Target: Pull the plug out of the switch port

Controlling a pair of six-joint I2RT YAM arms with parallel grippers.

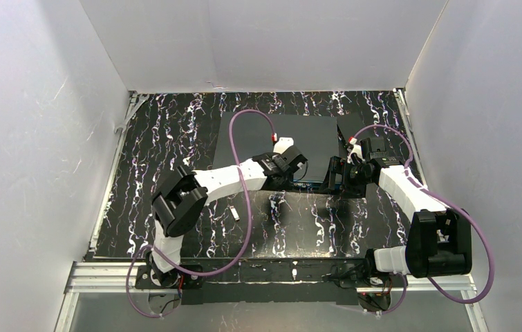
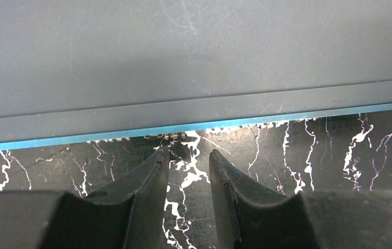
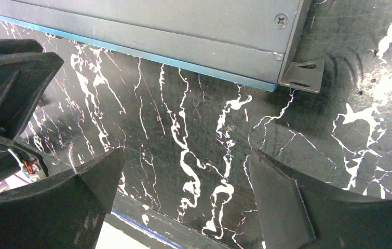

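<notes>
The switch is a flat grey box point(image 1: 313, 135) with a blue front edge point(image 2: 199, 126), lying at the back middle of the table. Its port openings face down and away in both wrist views, and I cannot make out a plug in any of them. My left gripper is over the table just in front of the blue edge, part open, with only table visible between its fingers. Near the switch's right end, my right gripper stands wide open and empty; the bracket point(image 3: 307, 76) at that corner is beyond it.
A small white piece point(image 1: 234, 213) lies on the dark marbled table, left of centre. The left gripper's dark body point(image 3: 12, 98) shows at the left of the right wrist view, close by. Purple cables point(image 1: 245, 228) loop over both arms. Bare table lies in front of the switch.
</notes>
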